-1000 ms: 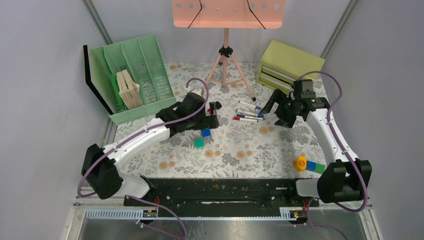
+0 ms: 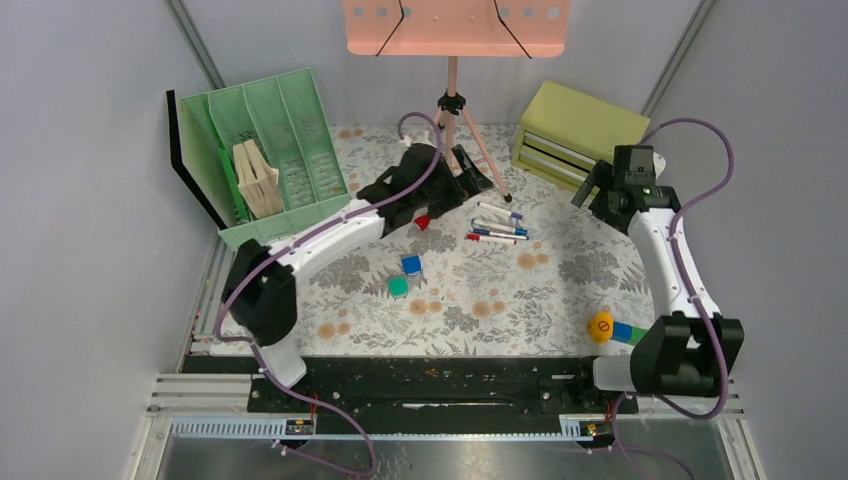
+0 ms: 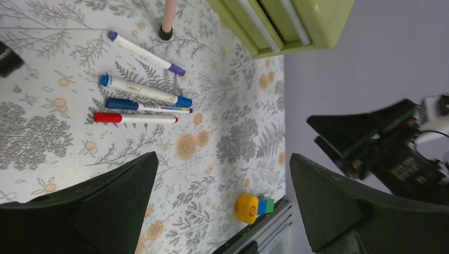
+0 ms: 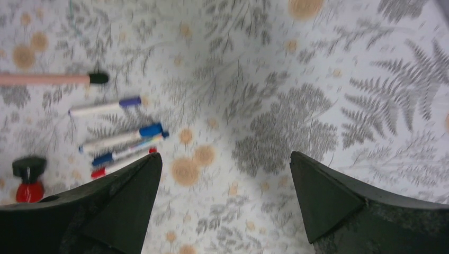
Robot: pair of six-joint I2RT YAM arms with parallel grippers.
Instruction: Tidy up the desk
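Several markers lie side by side mid-desk: a purple-capped marker, a thick blue-capped marker, a thin blue one and a red-capped marker. My left gripper is open above the desk, just behind and left of them, holding nothing. Over the right side, in front of the green drawer box, my right gripper also stands open and empty. A red object with a black top sits left of the markers, mostly hidden by the left gripper in the top view.
A green compartment box with beige items leans at the back left. The pink stand's leg is near the markers. Blue and green blocks lie left of centre; a yellow piece sits front right. Front centre is bare.
My left gripper has moved from above the blue block to the back right, near the stand. My right gripper has shifted right, away from the markers. The markers have stayed put.
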